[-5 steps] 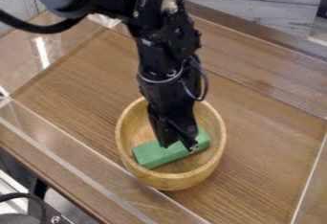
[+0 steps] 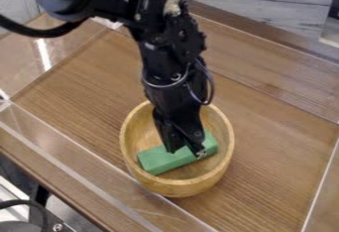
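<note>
A round wooden bowl point(image 2: 185, 184) stands on the wooden table, with a green block point(image 2: 162, 159) lying inside it. The black gripper point(image 2: 184, 142) reaches down from the top of the view into the bowl, its tips low over the right part of the block. It looks shut; whether the tips touch the block is hard to tell, and part of the block is behind them.
The wooden table point(image 2: 272, 137) is clear to the right of the bowl and at the upper left. A light wall runs along the back, and cables hang at the lower left.
</note>
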